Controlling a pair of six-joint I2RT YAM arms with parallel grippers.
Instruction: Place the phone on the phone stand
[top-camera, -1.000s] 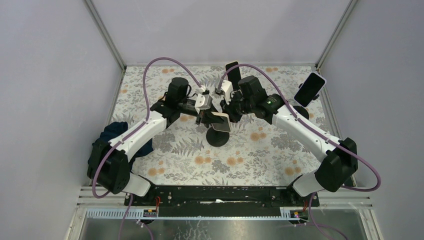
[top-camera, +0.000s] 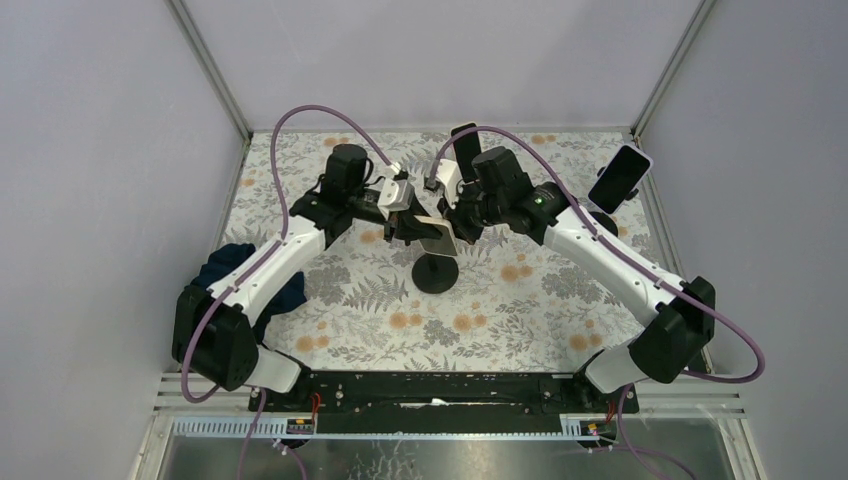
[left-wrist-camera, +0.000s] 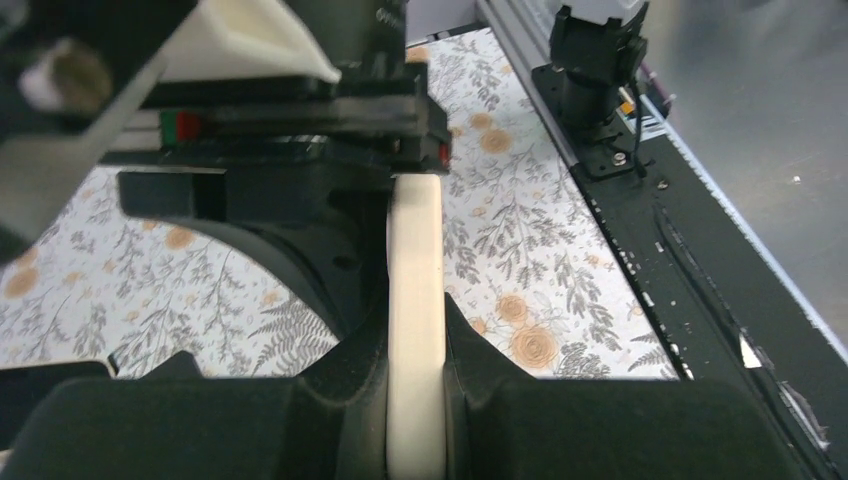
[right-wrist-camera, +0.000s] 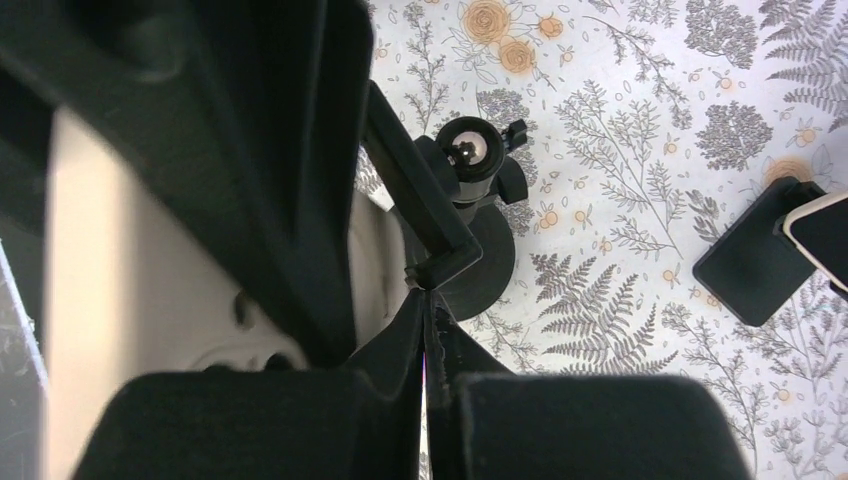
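A pale-edged phone (top-camera: 443, 240) is held at the table's centre by my left gripper (top-camera: 405, 228); in the left wrist view its edge (left-wrist-camera: 416, 320) runs between the fingers. Below it stands a round black stand base (top-camera: 434, 280); in the right wrist view the stand's ball joint and clamp (right-wrist-camera: 470, 150) show beside the phone's large pale face (right-wrist-camera: 140, 290). My right gripper (top-camera: 455, 220) is beside the phone at the stand, shut, with nothing clearly between its fingertips. The exact contact between phone and stand is hidden in the top view.
Another phone (top-camera: 467, 150) stands at the back centre, and one more (top-camera: 618, 180) on a stand at the right. A dark cloth (top-camera: 230, 262) lies at the left. The front right of the table (top-camera: 390, 340) is clear.
My left gripper and the phone have shifted slightly left and toward the back of the table, with the phone's tilt changed. The right arm has barely moved.
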